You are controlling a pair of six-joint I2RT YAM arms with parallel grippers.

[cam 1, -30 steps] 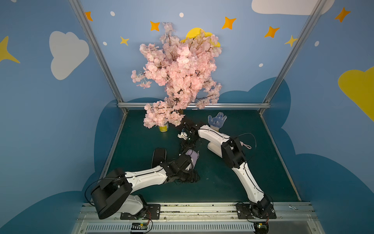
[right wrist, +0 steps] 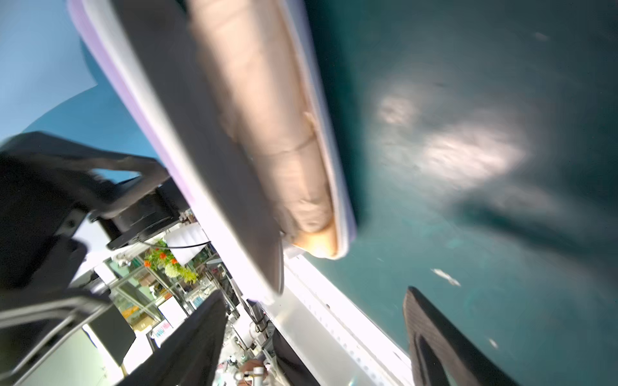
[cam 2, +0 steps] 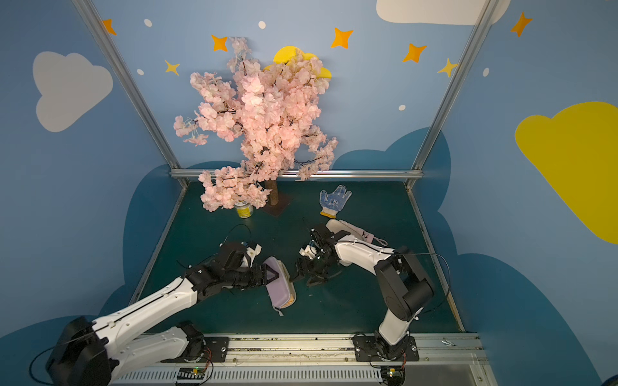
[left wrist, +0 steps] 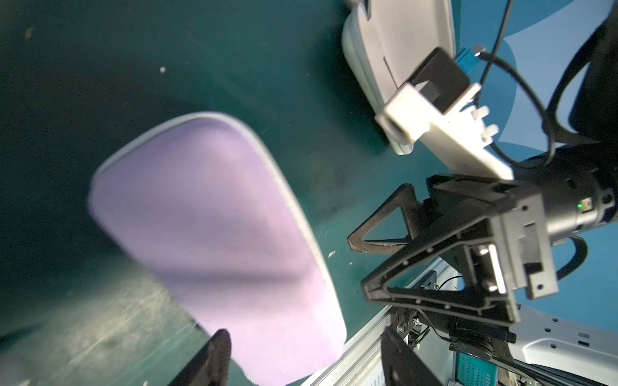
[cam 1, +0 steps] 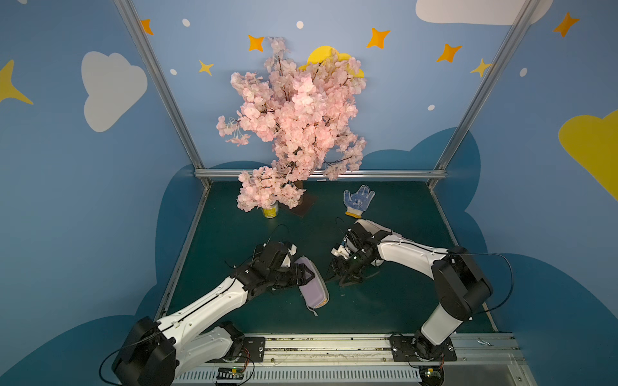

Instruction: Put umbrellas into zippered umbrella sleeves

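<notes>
A purple zippered sleeve (cam 1: 313, 283) lies near the table's middle. Inside it, in the right wrist view, rests a beige umbrella (right wrist: 270, 122), with the sleeve's lid (right wrist: 199, 160) raised ajar beside it. The left wrist view shows the outside of this purple lid (left wrist: 212, 212). My left gripper is open, its fingers spread at the sleeve's left side. Right of the sleeve is my right gripper, open and with nothing between its fingertips. A second, whitish case (cam 2: 347, 230) with a strap lies behind the right arm.
A blue glove (cam 1: 358, 200) lies toward the back. The blossom tree (cam 1: 309, 122) and a yellow can (cam 1: 270, 210) stand at the back. A dark object is mostly hidden behind the left arm. Free table lies in front of the right gripper.
My right gripper has swung from behind the sleeve to its right side, moving forward. My left gripper has moved back and left from the sleeve's near end, uncovering most of the lid.
</notes>
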